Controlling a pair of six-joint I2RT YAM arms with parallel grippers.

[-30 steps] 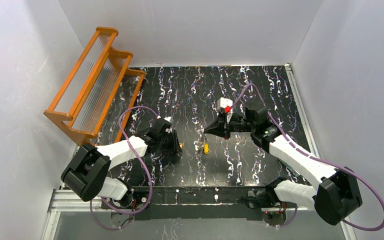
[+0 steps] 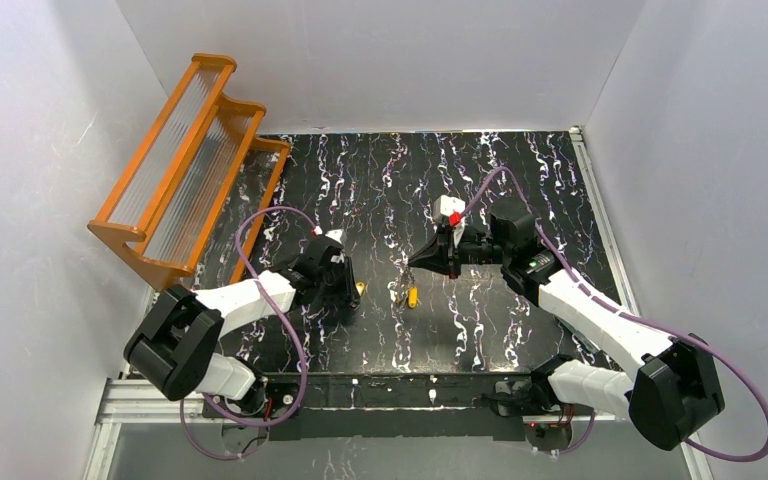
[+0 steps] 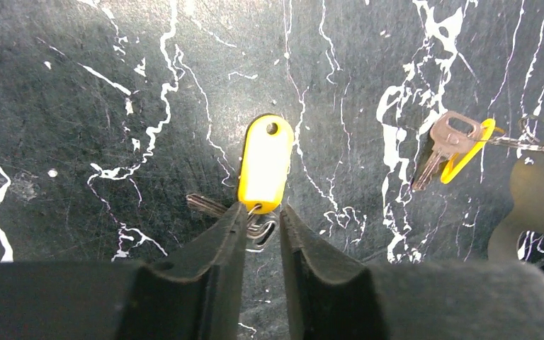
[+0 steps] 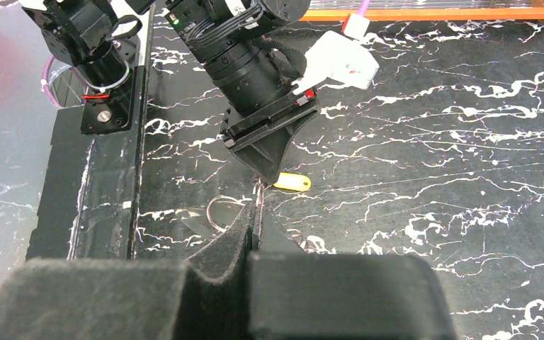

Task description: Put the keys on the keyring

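Note:
On the dark marbled table, a yellow tag [image 3: 265,159] lies with a small ring and a silver key [image 3: 205,205] at its near end. My left gripper is part open, its fingertips on either side of the ring end of that tag; contact cannot be told. Farther right, a second key [image 3: 453,145] with a yellow tag [image 3: 467,156] is beside my right gripper. That gripper is shut on what looks like the keyring, a thin wire loop [image 4: 221,211] showing beside its fingers. Its grip point is mostly hidden.
An orange wooden rack [image 2: 185,170] with ribbed panels stands at the left of the table. Grey walls rise at the back and both sides. The back middle of the table [image 2: 390,180] is clear.
My left arm has shifted slightly, its fingertips moving back and to the left, and more of the yellow tag now shows beside that gripper. The right arm has stayed still.

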